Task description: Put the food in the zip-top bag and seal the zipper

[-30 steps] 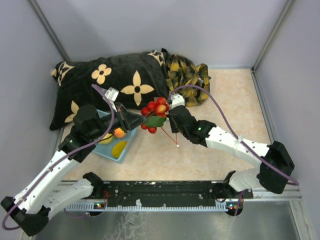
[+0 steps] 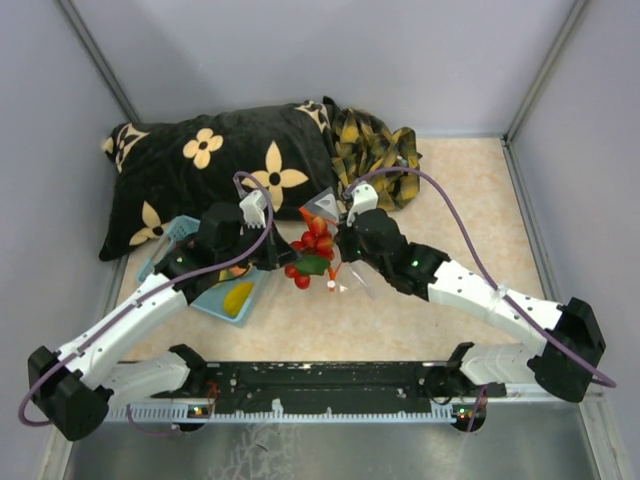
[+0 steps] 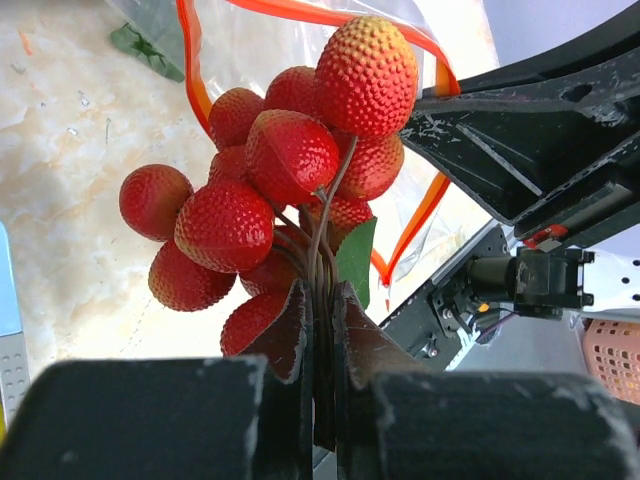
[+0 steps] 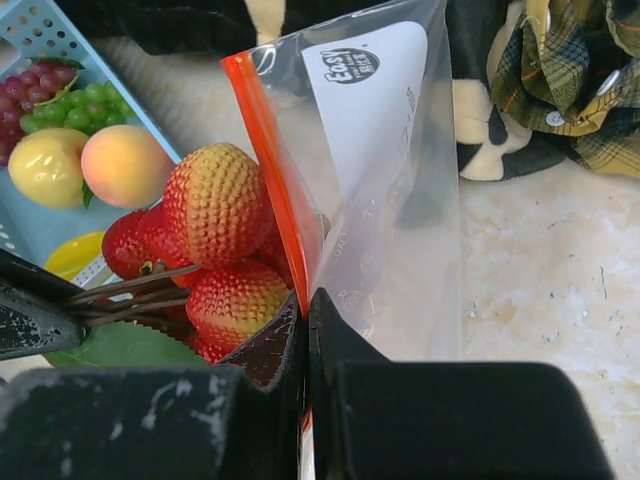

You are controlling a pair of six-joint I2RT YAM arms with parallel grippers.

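A bunch of red lychees with a green leaf hangs by its stems from my left gripper, which is shut on them. The clear zip top bag has an orange zipper rim; my right gripper is shut on that rim. In the left wrist view the bag's mouth spreads open behind the fruit. The lychees are at the mouth, beside the held rim; how far any reach inside cannot be told. The right gripper's fingers stand close to the bunch.
On the left, under the left arm, a blue basket holds grapes, a peach and other fruit. A dark flowered cushion and plaid cloth lie at the back. Bare table shows to the right.
The left gripper has brought the lychees lower and nearer the table's front, against the bag's mouth. The right gripper has shifted slightly right, and more of the bag's open mouth shows.
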